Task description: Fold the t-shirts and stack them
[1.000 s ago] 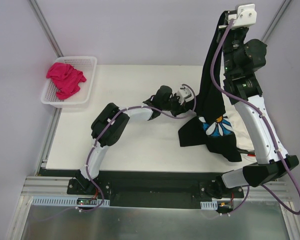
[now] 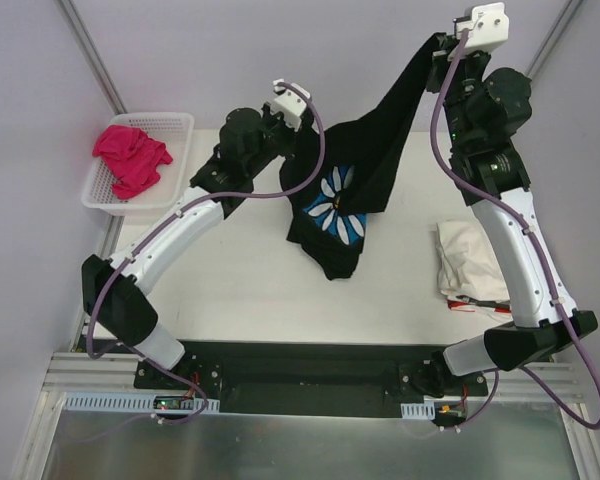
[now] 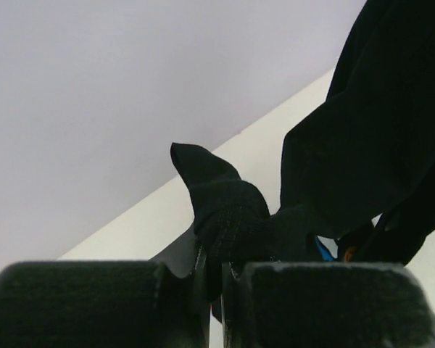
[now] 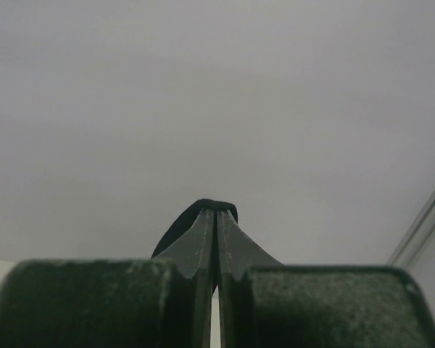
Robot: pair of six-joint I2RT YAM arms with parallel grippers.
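A black T-shirt with a blue and white daisy print hangs stretched between both grippers over the white table. My left gripper is raised at the upper middle, shut on one part of the shirt; the cloth bunches above its fingers in the left wrist view. My right gripper is held high at the back right, shut on another corner, which shows as a small dark tip behind its fingers in the right wrist view.
A white basket with red cloth sits at the back left. A folded pale cloth lies at the right of the table. The front and left of the table are otherwise bare.
My left gripper has risen and moved up and back, lifting its part of the shirt. The shirt's lower part and print have swung leftward to the middle. The right gripper stays high.
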